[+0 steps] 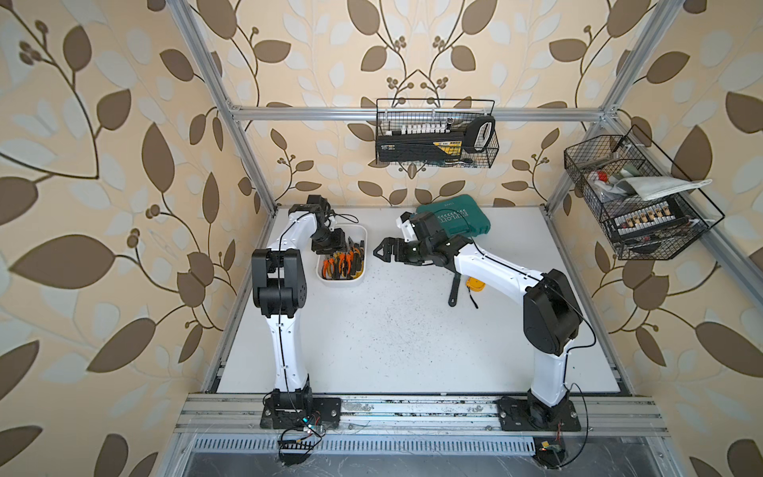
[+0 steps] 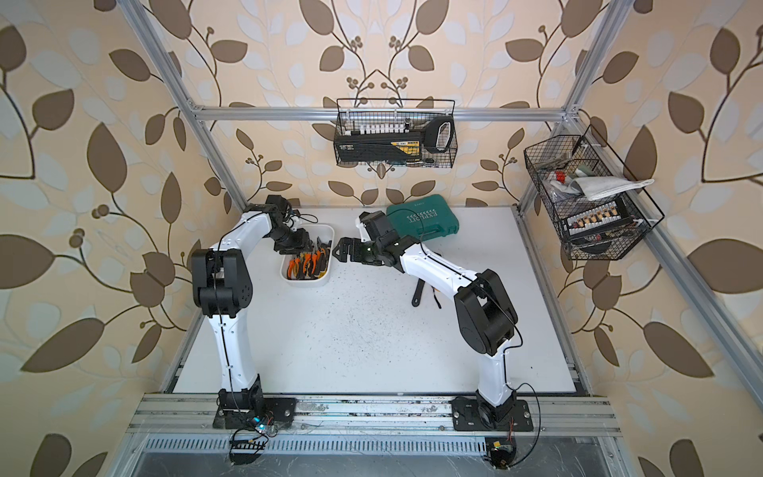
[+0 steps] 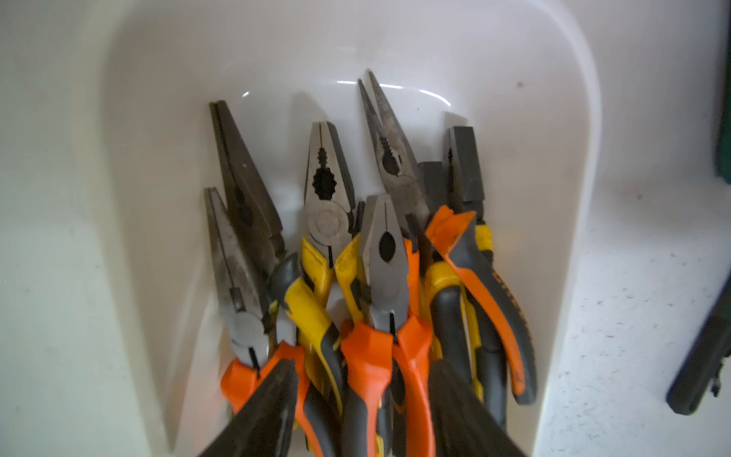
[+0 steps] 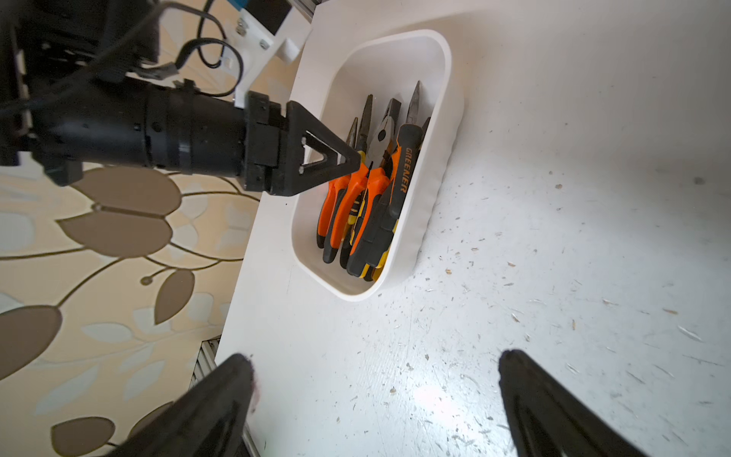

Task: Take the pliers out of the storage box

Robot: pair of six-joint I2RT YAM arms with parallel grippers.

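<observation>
The white storage box stands on the left of the table with several pliers in it, handles orange, yellow and black. In the left wrist view, the orange-handled pliers lie uppermost in the middle. My left gripper is over the box, its blurred fingers part open on either side of those handles; whether they touch is not clear. In the right wrist view, black-handled pliers lean along the box's near wall. To the right of the box, my right gripper is open with only bare table between its fingers.
A green case lies at the back of the table, behind the right arm. A black tool and a yellow item rest near that arm. The front middle of the table is clear apart from small debris.
</observation>
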